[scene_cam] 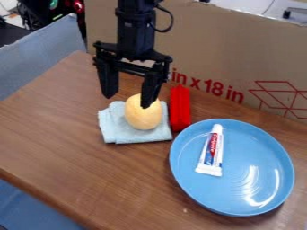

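Observation:
My black gripper [128, 88] stands open above a light blue folded cloth [118, 129], its two fingers wide apart. The right finger reaches down to a round, pale yellow object [143, 116] that rests on the cloth; whether they touch I cannot tell. A red item [180, 111] lies just right of the cloth. A blue plate [253, 171] at the right holds a white toothpaste tube [211, 150].
A cardboard box [228, 58] stands along the back of the wooden table [84, 180]. A grey padded edge [36, 76] borders the left side. The table's front left is clear.

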